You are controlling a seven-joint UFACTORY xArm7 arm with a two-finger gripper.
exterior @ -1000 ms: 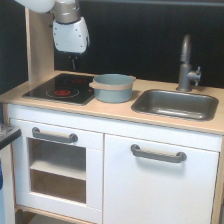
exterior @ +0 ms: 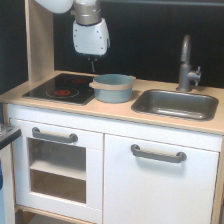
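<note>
A grey-blue pot (exterior: 116, 92) stands upright on the counter, at the right side of the black cooktop (exterior: 62, 88). My white gripper (exterior: 94, 69) points down from the top of the view, in the air above the pot's left side, with its tip near the height just over the rim. The fingers are small and dark here, and whether they are open or shut does not show. What lies inside the pot is hidden.
Right of the pot is a metal sink (exterior: 176, 103) with a tall faucet (exterior: 186, 65). Below are an open-fronted oven cabinet (exterior: 58, 171) and a white door with a grey handle (exterior: 158, 154). Little bare counter (exterior: 133, 105) shows between pot and sink.
My gripper has moved right, from above the cooktop to above the pot's left side. The pot and the rest of the kitchen look the same.
</note>
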